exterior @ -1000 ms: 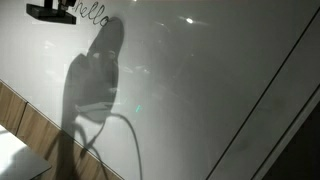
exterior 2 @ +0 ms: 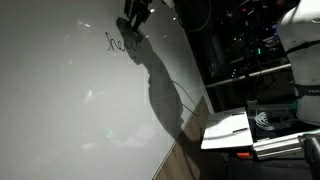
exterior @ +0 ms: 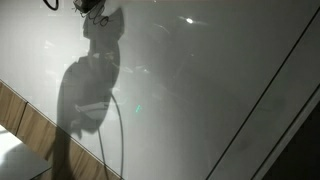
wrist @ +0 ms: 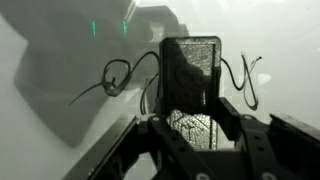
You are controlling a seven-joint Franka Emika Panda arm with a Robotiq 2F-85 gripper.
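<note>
Handwriting in black marker, the word "hello" in part, is on the whiteboard [exterior: 190, 90]. A dark block like a board eraser [wrist: 190, 72] covers the middle of the word in the wrist view. Black strokes [wrist: 107, 82] show on its left and a looped stroke [wrist: 248, 82] on its right. My gripper is shut on the eraser's near part. In exterior view 2 the eraser [exterior 2: 127, 29] is at or close to the board, with letters [exterior 2: 117, 43] beside it; contact cannot be told. Only the lower edge of the arm's end shows in exterior view 1.
A wood-coloured strip [exterior: 38, 122] runs along the board's lower left edge. A white surface [exterior 2: 228, 130] and cables [exterior 2: 265, 120] lie beyond the board at right. Most of the board is bare, with the arm's shadow across it.
In exterior view 1 the eraser has moved right, from left of the word to over it. The word showed whole a second ago; now only parts are visible.
</note>
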